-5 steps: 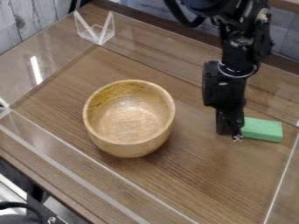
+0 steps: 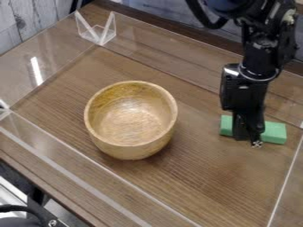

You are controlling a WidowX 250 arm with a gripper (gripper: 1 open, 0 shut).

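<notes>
A green rectangular block [image 2: 270,132] lies flat on the wooden table at the right. My black gripper [image 2: 246,136] is lowered at the left part of the block, covering some of it, its fingertips close together; whether anything is between them is hard to see. A round tan wooden bowl [image 2: 130,120] sits to the left of it.
A small clear plastic piece [image 2: 97,28] stands at the upper left of the table. The wooden table [image 2: 106,186] is otherwise bare, with its left edge running along the lower left.
Over the last second my gripper has moved rightward over the block, which now shows less to the gripper's left than to its right.
</notes>
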